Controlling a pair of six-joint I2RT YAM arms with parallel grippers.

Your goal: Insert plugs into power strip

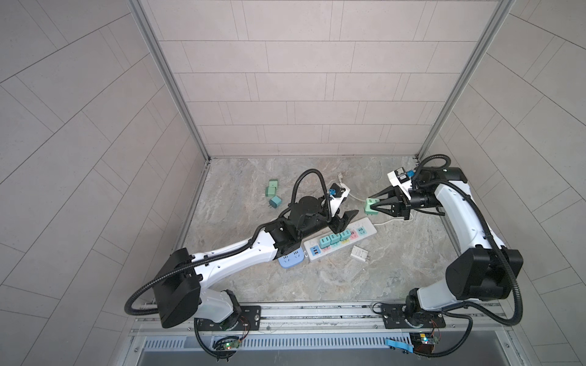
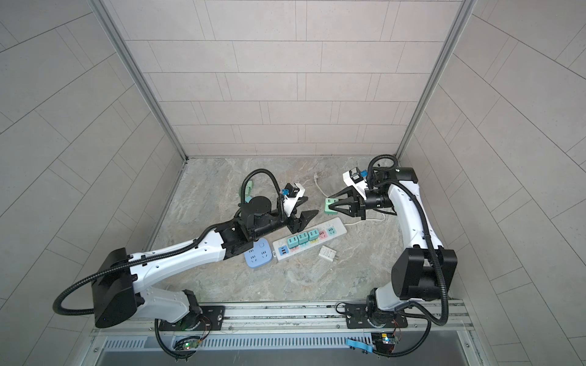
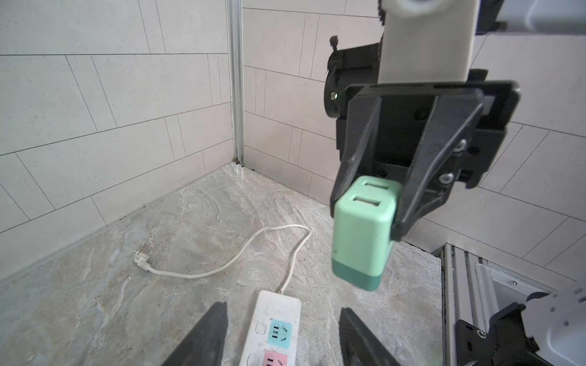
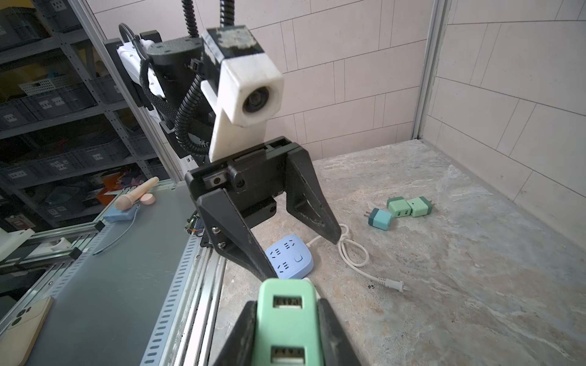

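A green plug [image 3: 361, 225] is held in my right gripper, raised above the table right of the long white power strip [image 1: 368, 228]. Three teal plugs [image 2: 302, 237] sit in a row on that strip. My left gripper hangs over the strip with its fingers apart and empty, facing the right gripper and its plug. A white plug [image 1: 359, 252] lies in front of the strip. Two green plugs [image 4: 399, 206] and a teal one [image 4: 379, 219] lie at the back left of the table.
A blue power strip [image 2: 258, 252] lies left of the white one. White cables with plug ends [image 3: 183, 274] cross the back right. Tiled walls enclose the table on three sides; its front middle and back middle are mostly clear.
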